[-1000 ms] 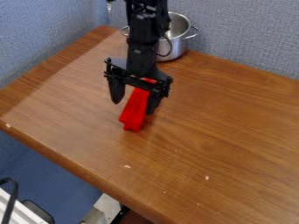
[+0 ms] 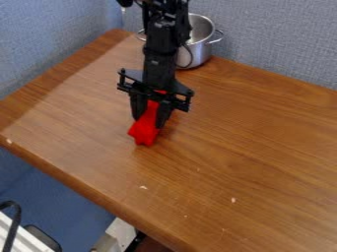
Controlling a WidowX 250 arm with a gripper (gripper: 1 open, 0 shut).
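My black gripper point(image 2: 152, 108) is low over the wooden table point(image 2: 243, 167), around a red object point(image 2: 145, 130) that rests on the tabletop. The red object sticks out from beneath the gripper toward the near side, and its far part is hidden by the fingers. Whether the fingers are closed on it is hard to tell.
A steel pot point(image 2: 198, 44) with handles stands at the back, behind the arm. The right and front of the table are clear. A blue surface lies beyond the table's left edge.
The gripper has come down onto the red object, its fingers drawing inward and covering more of it. The red object has shifted slightly to the left.
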